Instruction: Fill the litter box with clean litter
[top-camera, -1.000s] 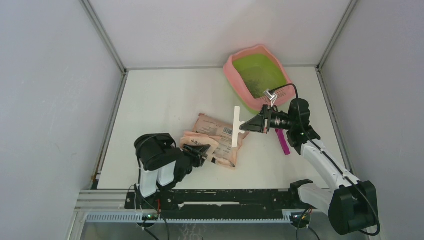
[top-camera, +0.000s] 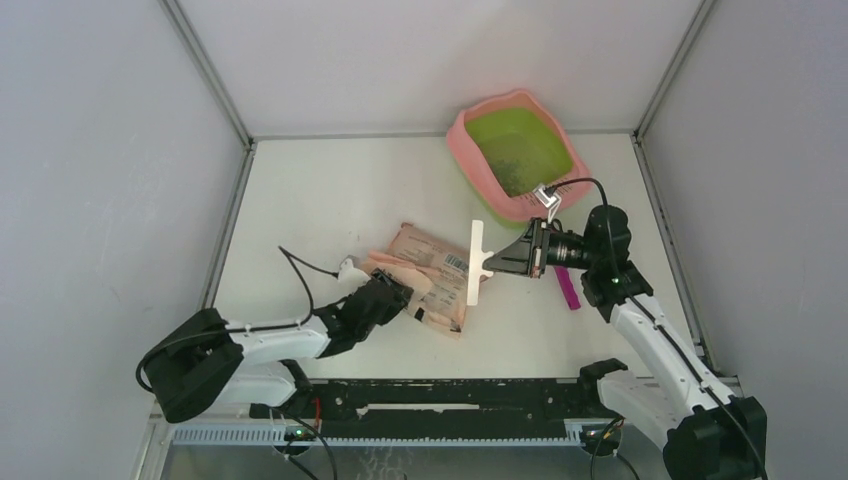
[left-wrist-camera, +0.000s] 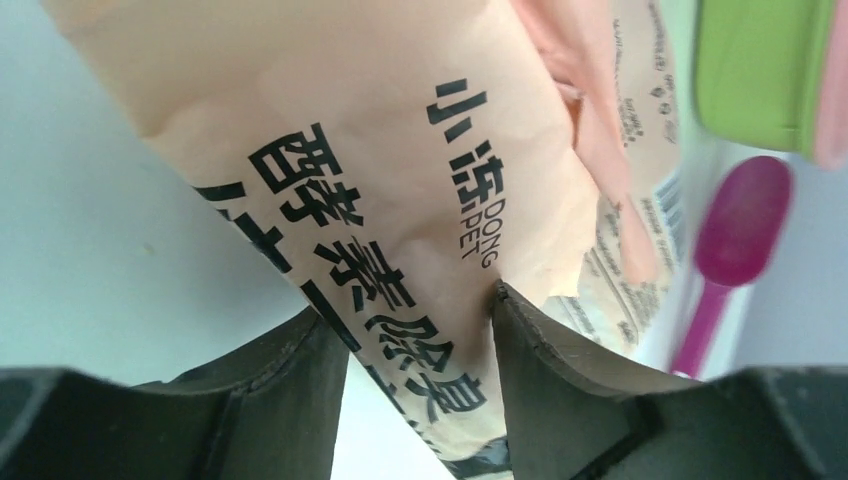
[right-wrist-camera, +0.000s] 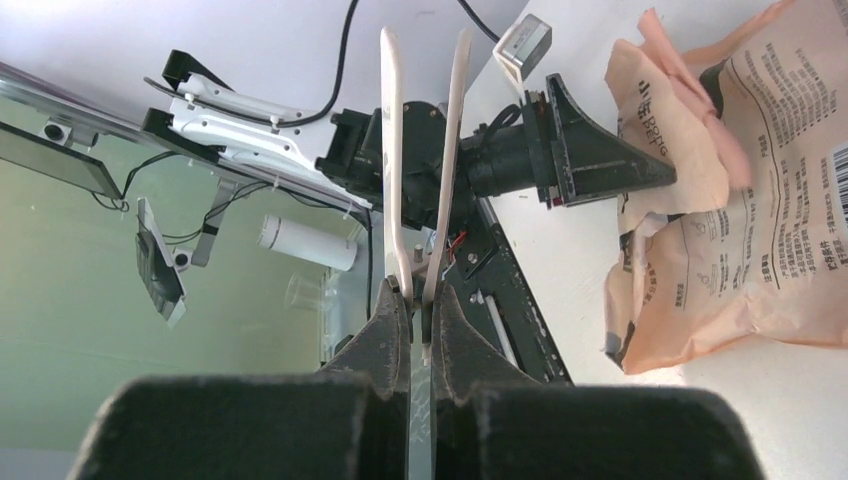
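A pinkish-brown paper litter bag (top-camera: 440, 300) lies mid-table, its near left end folded over. Over that end is my left gripper (top-camera: 398, 290); in the left wrist view its fingers (left-wrist-camera: 545, 365) stand apart, with printed bag paper (left-wrist-camera: 400, 250) showing across the gap. My right gripper (top-camera: 488, 262), at the bag's right side, is shut on a white T-shaped clip (top-camera: 475, 263). In the right wrist view this clip is two long thin strips (right-wrist-camera: 392, 150) side by side. The litter box (top-camera: 480, 170), pink-rimmed with a green inside, stands at the back right.
A magenta scoop (top-camera: 567, 288) lies right of the bag, partly beneath the right arm. Bare table (top-camera: 310, 200) extends to the left and behind the bag. Walls enclose the back and both sides.
The left arm's elbow and forearm have swung down to the left, while its gripper stays at the bag. The bag has shifted slightly left. The right arm has moved only a little.
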